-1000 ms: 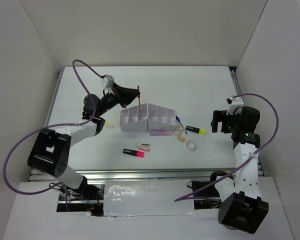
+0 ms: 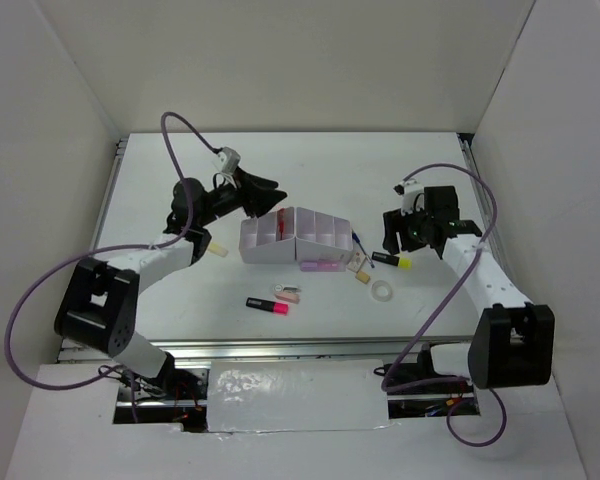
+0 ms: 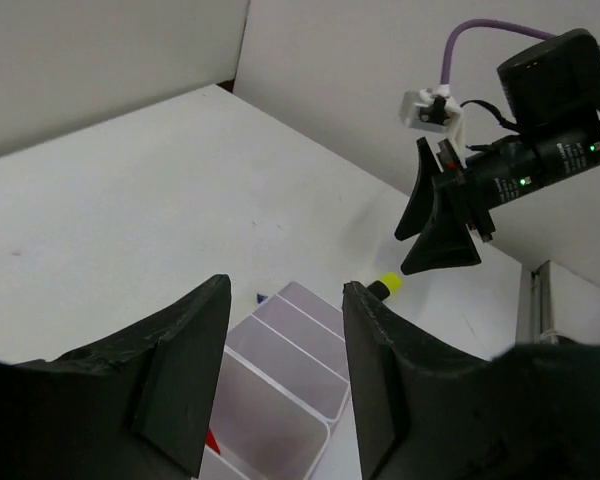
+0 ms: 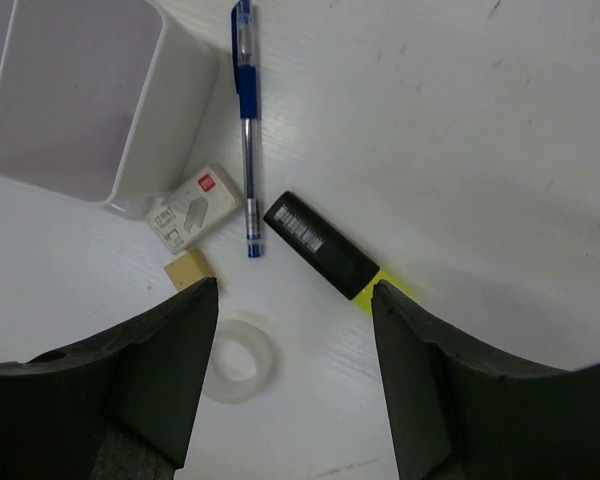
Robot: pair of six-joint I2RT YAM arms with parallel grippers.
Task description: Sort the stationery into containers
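My left gripper (image 2: 263,196) hovers open above the divided white organizer (image 2: 324,247), with a red pen (image 2: 281,222) standing inside a compartment. My right gripper (image 2: 401,230) is open above a black and yellow highlighter (image 4: 320,245). Beside that lie a blue pen (image 4: 249,160), a white box of staples, a small tan block (image 4: 188,270) and a clear tape roll (image 4: 261,356). A black and pink highlighter (image 2: 267,305) lies in front of the organizer, near small pink and white items (image 2: 287,296) and a purple item (image 2: 322,266).
A yellowish item (image 2: 217,249) lies left of the organizer, partly near the left arm. The back of the white table (image 2: 360,165) and its front edge area are mostly clear.
My left gripper has let go of the red pen, now in the organizer, and has risen. The right gripper has moved left toward the yellow highlighter.
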